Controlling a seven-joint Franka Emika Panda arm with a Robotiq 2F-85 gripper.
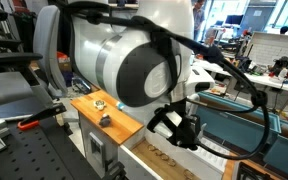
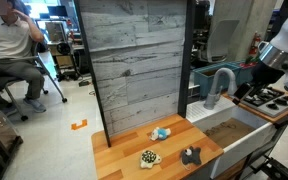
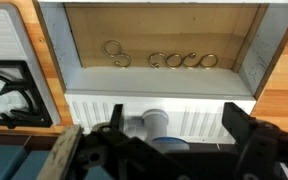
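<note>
In the wrist view an open drawer (image 3: 184,20) holds several small brass-coloured rings (image 3: 159,60). Its white ribbed wall (image 3: 89,110) runs across the middle. My gripper is open, its dark fingers (image 3: 246,135) spread wide on either side of a grey-white faucet (image 3: 154,122), which shows below that wall. I see no contact between them. Exterior view 1 shows the hand over the drawer's far part, covering some of it. From the other exterior view, the faucet (image 2: 220,85) stands behind the drawer (image 2: 234,130), left of the arm.
On the wooden counter (image 2: 124,155) lie a blue-and-white item (image 2: 160,134), a pale round item (image 2: 150,158) and a dark knob-like piece (image 2: 191,156). A black stovetop (image 2: 269,100) flanks the drawer. Blue bins (image 1: 229,125) stand behind.
</note>
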